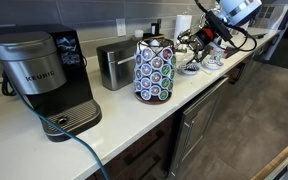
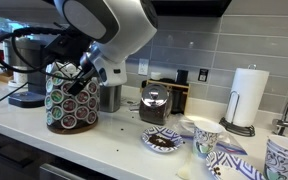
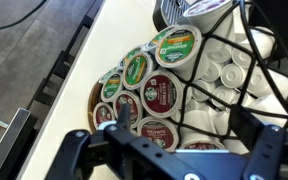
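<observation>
A round wire carousel [image 1: 154, 72] on the counter holds coffee pods in stacked rings; in exterior view 2 the pod holder [image 2: 72, 104] stands partly behind my arm. From above, the wrist view shows the rack's pods, among them a dark red pod [image 3: 162, 92] and a green-rimmed pod [image 3: 177, 45], with black wires [image 3: 246, 62] crossing over them. My gripper is open, its two dark fingers apart at the bottom of the wrist view, over the pods. Nothing shows held between them. A Keurig coffee maker [image 1: 48, 82] stands on the near counter.
A stainless steel container [image 1: 116, 64] stands behind the carousel. Plates [image 2: 162, 138], patterned cups [image 2: 206, 137], a shiny-lidded jar with dark contents [image 2: 155, 103] and a paper towel roll [image 2: 246, 98] occupy the farther counter. A cable [image 1: 79, 138] crosses the counter's front.
</observation>
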